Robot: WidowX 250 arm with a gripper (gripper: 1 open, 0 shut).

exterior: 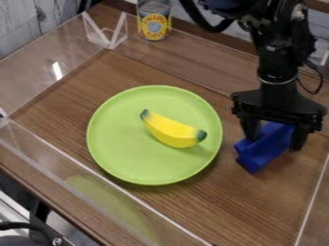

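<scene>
The black gripper (272,127) is at the right, lowered over a blue block (263,152) on the wooden table. Its fingers come down around the block's upper part; whether they are shut on it is hard to tell. A yellow banana (172,131) lies on a green plate (129,159) left of the block.
A can with a yellow label (154,25) stands at the back. Clear plastic pieces edge the table at the top left and bottom left. Bare wood (77,67) shows at the upper left and in front of the block.
</scene>
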